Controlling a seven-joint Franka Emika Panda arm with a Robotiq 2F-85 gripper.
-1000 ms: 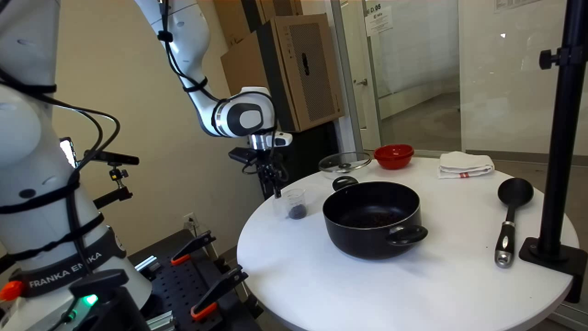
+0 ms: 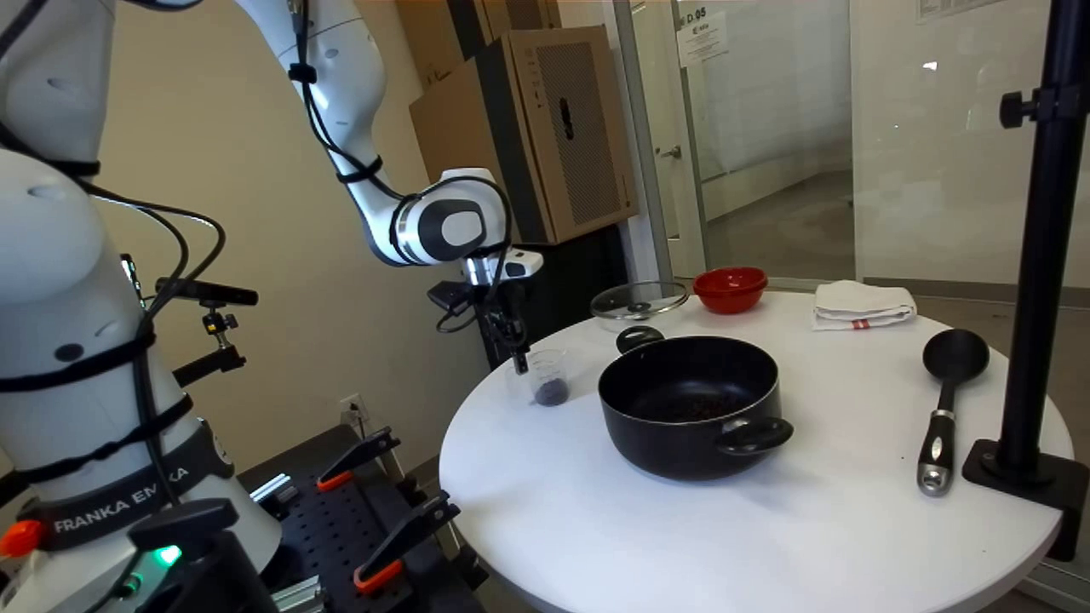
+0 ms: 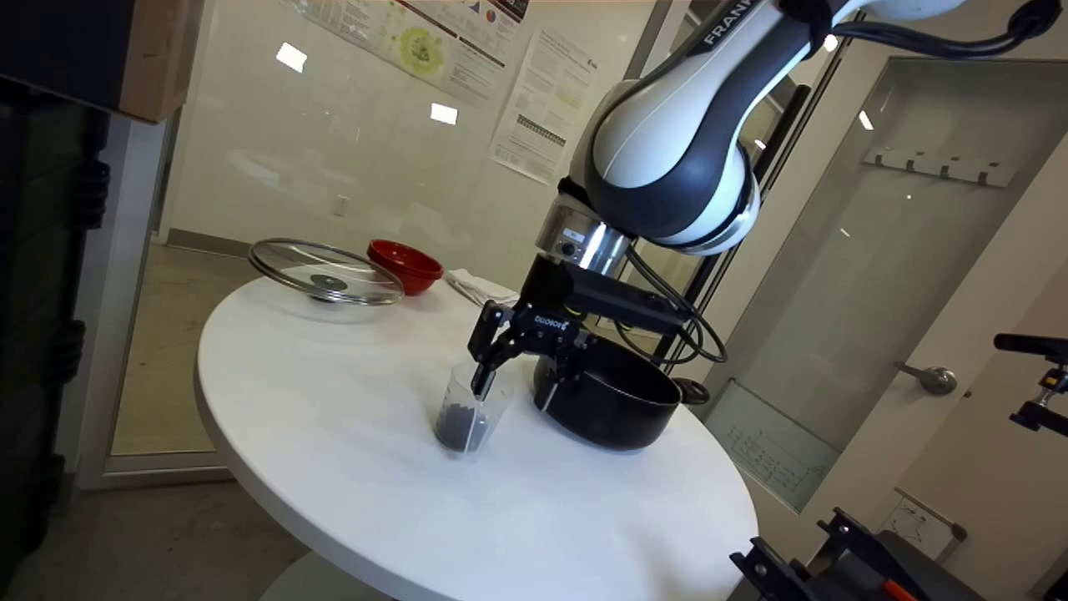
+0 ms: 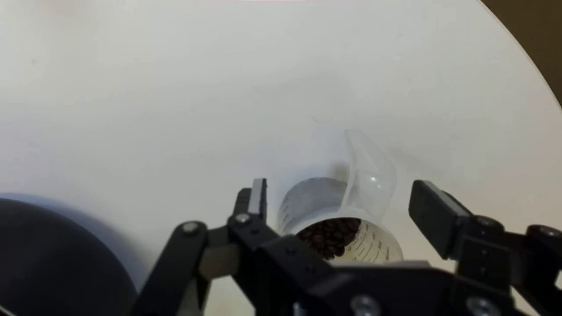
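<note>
A clear measuring cup [image 4: 376,245] with dark beans [image 4: 329,237] in its bottom stands upright on the white table. In the wrist view its handle [image 4: 371,174] points away between the fingers. My gripper is open around the cup, one finger on each side, with a gap visible to both. From the second exterior view, the gripper [image 3: 521,381] reaches down to the cup [image 3: 471,411] at rim height. Beside it stands a black pot [image 2: 690,409], with a few dark reddish bits [image 2: 715,405] on its floor.
A glass lid [image 2: 639,300], red bowls [image 2: 731,290] and a folded white towel [image 2: 863,303] lie toward the back. A black ladle [image 2: 945,409] rests near a black pole [image 2: 1034,245]. The table's front [image 2: 715,541] is clear.
My gripper has come down slightly and shifted a little to the right in the first exterior view, nearer the cup. The cup and pot stand where they were.
</note>
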